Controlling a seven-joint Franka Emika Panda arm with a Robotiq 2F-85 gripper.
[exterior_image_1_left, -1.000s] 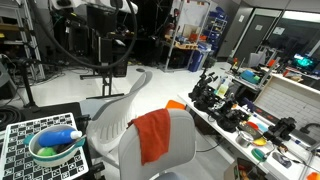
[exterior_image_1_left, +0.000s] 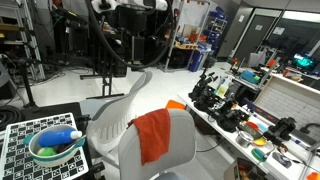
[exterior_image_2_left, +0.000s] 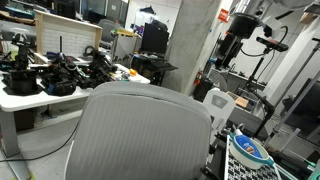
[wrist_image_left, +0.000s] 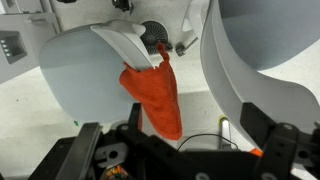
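A red-orange cloth (exterior_image_1_left: 153, 135) hangs over the back of a light grey chair (exterior_image_1_left: 182, 143). From above, in the wrist view, the same cloth (wrist_image_left: 155, 98) drapes beside the chair's pale curved edge. My gripper is open, its dark fingers spread at the bottom of that view with nothing held between them. The cloth lies beyond the fingers, apart from them. In exterior view 2 the arm (exterior_image_2_left: 245, 28) reaches in high at the right; the near chair back (exterior_image_2_left: 138, 138) fills the foreground and no cloth shows there.
A second pale chair (exterior_image_1_left: 118, 112) stands left of the cloth. A pale green bowl (exterior_image_1_left: 48, 153) with a blue item (exterior_image_1_left: 62, 135) rests on a perforated black-and-white surface (exterior_image_1_left: 15, 160). Behind, a long table carries dark equipment (exterior_image_1_left: 215, 97). Open floor lies between.
In exterior view 1 the arm has shifted to the right, toward the side where the cloth hangs. The cloth, chairs and bowl stay where they were.
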